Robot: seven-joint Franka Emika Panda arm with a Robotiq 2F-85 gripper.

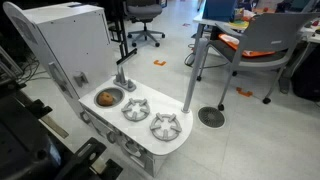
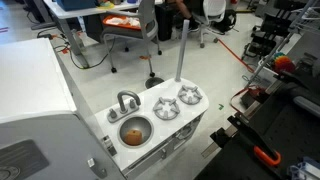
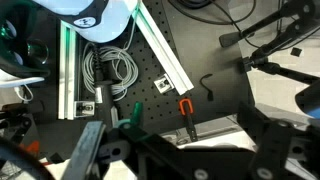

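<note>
A brown roundish item [image 1: 107, 99] lies inside the round metal sink [image 1: 117, 96] of a white toy kitchen [image 1: 150, 142]. In the second exterior view the same brown item [image 2: 134, 137] sits in the sink under a grey faucet [image 2: 128, 103]. Two grey stove burners [image 2: 178, 100] lie to the right of the sink, with nothing on them. My gripper [image 1: 101, 160] is at the lower left of the first exterior view, away from the sink. Its fingers stand wide apart in the wrist view, over a dark perforated surface, with nothing held.
Below the wrist camera lie an orange-handled tool [image 3: 186, 107], a coiled grey cable [image 3: 118, 68] and a light metal strip [image 3: 165, 48]. A tall white cabinet [image 1: 75, 45] adjoins the sink. A grey chair [image 1: 255, 45] stands on the open floor behind.
</note>
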